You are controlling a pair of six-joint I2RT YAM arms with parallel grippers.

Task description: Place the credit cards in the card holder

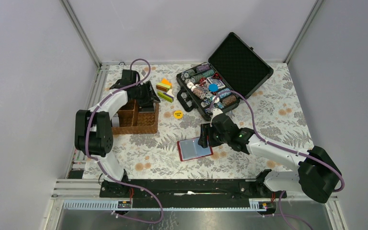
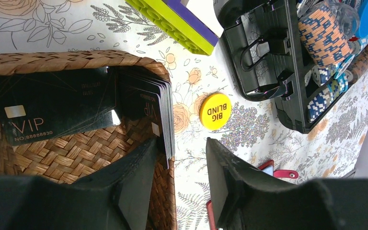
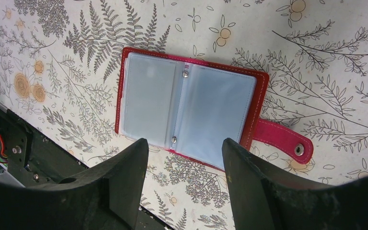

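Several black cards (image 2: pixel 143 96) lean in a stack against the right wall of the woven basket (image 2: pixel 76 61). Another black VIP card (image 2: pixel 52 103) rests against the basket's far wall. My left gripper is over that right wall, open; its left finger is close to the stack's lower edge, its right finger outside the basket, and whether it touches the cards I cannot tell. The red-edged card holder (image 3: pixel 189 105) lies spread on the table, its clear sleeves showing no cards. Above its far right corner, my right gripper is part open with nothing between its fingers.
An open black case of poker chips (image 1: pixel 206 91) stands at the back, its handle toward the basket. Between them lie coloured blocks (image 1: pixel 165 93) and a yellow Big Blind disc (image 1: pixel 178 114). Free table surrounds the card holder.
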